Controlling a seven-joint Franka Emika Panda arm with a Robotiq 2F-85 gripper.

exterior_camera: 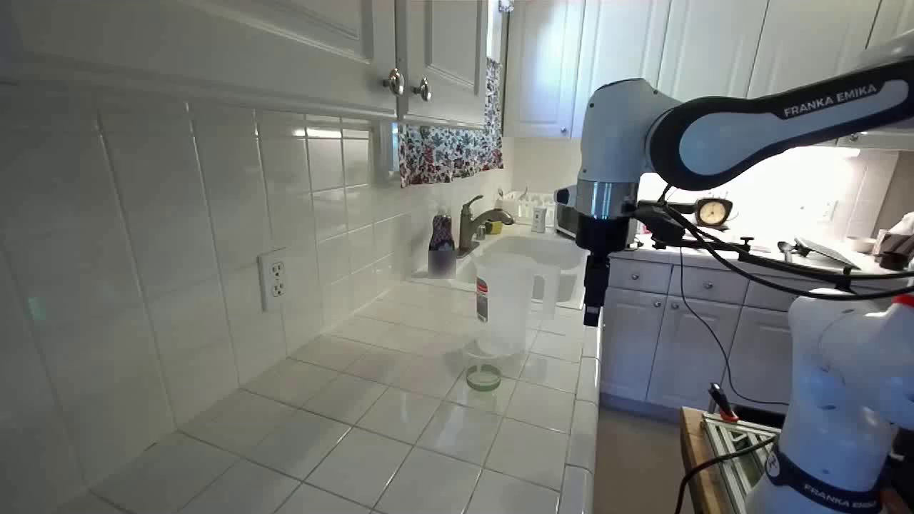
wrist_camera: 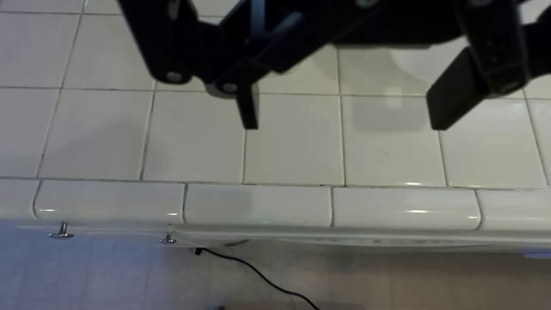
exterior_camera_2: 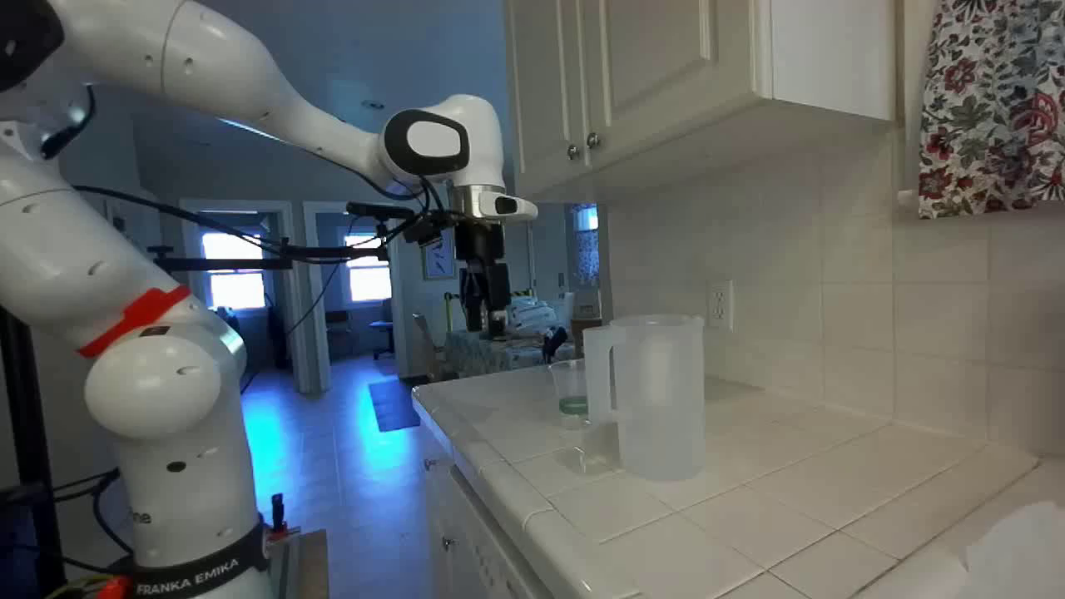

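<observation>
My gripper is open above the counter's front edge, its two fingers wide apart with only bare tile visible below and between them. In the first exterior view the gripper [exterior_camera: 593, 321] points straight down, to the right of a frosted plastic pitcher [exterior_camera: 505, 300] and apart from it. That pitcher [exterior_camera_2: 659, 399] stands upright on the tiles with its handle towards the counter's front edge. Beside it is a small clear cup [exterior_camera_2: 570, 381] with a green band near its base; the first exterior view shows this cup [exterior_camera: 484, 377] partly in front of the pitcher.
The white tiled counter [exterior_camera: 411, 445] is bare in its near part. Behind the pitcher are the sink [exterior_camera: 548, 250], a faucet [exterior_camera: 469, 224] and a dark bottle [exterior_camera: 441, 235]. Upper cabinets [exterior_camera_2: 659, 80] overhang the wall side. A cable [wrist_camera: 258, 274] lies below the counter edge.
</observation>
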